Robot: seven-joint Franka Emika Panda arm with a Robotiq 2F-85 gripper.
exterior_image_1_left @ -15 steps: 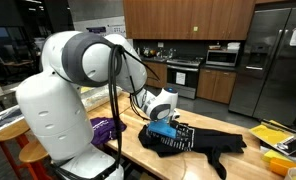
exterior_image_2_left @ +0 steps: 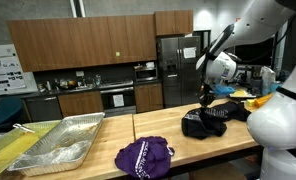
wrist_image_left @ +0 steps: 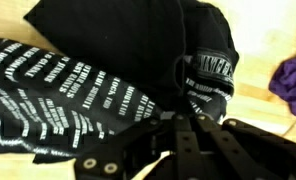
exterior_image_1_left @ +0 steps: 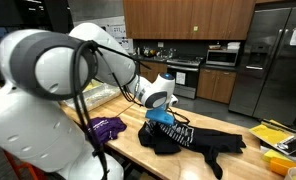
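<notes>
A black garment with rows of white lettering (wrist_image_left: 83, 98) lies spread and rumpled on the wooden table. In the first exterior view the black garment (exterior_image_1_left: 166, 142) sits in front of the arm, with a sleeve-like part reaching right. My gripper is shut, low over the garment's folds in the wrist view. A dark fold runs up to the fingertips; whether any cloth is pinched there is too dark to tell. From the second exterior view, the black garment (exterior_image_2_left: 213, 121) is bunched below the arm's wrist (exterior_image_2_left: 223, 72).
A purple cloth (exterior_image_2_left: 145, 158) lies crumpled on the table, apart from the black one. Yellow items (exterior_image_1_left: 275, 134) stand at the right edge. A foil-like tray (exterior_image_2_left: 60, 140) is at the left of the second exterior view. Bare table shows between.
My arm has swung nearer the first exterior camera and its wrist has risen and moved left. The near edge of the black garment looks shifted; the purple cloth stays put.
</notes>
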